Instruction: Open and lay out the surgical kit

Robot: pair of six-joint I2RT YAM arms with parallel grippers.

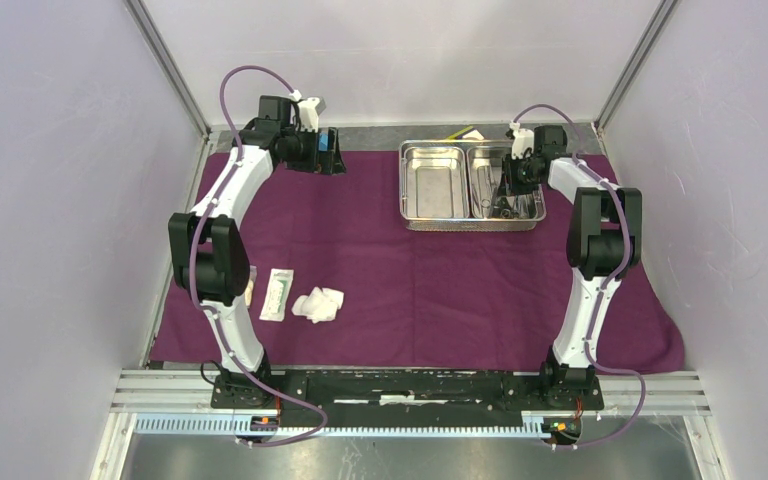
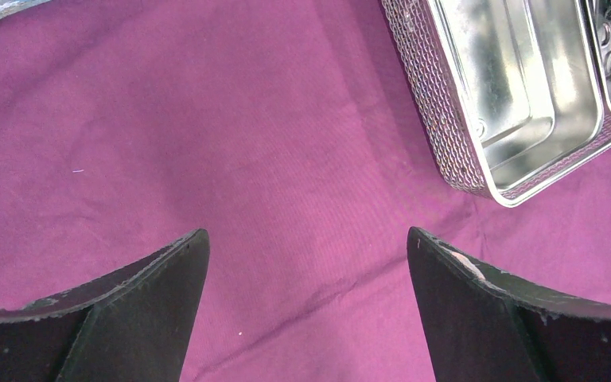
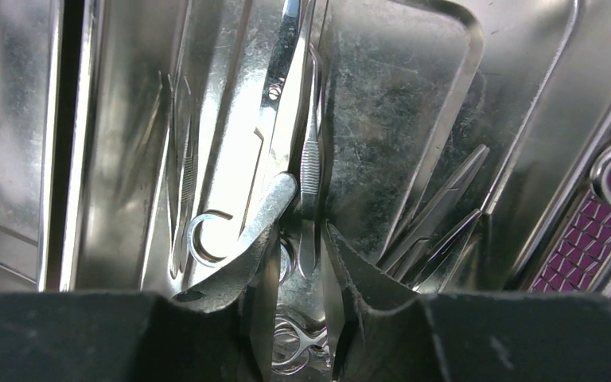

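The metal kit (image 1: 434, 220) is open on the purple cloth, with an empty left tray (image 2: 507, 72) and a right tray of instruments. My right gripper is down over that tray, its fingertips close around the handle end of slim tweezers (image 3: 310, 171); whether they touch is unclear. Scissors (image 3: 207, 239) and other forceps lie beside it. My left gripper hangs open above bare cloth left of the kit, nothing between its fingers.
Two flat packets (image 1: 277, 294) and a white gauze bundle (image 1: 317, 304) lie at the front left. The middle and front right of the cloth (image 1: 460, 300) are clear.
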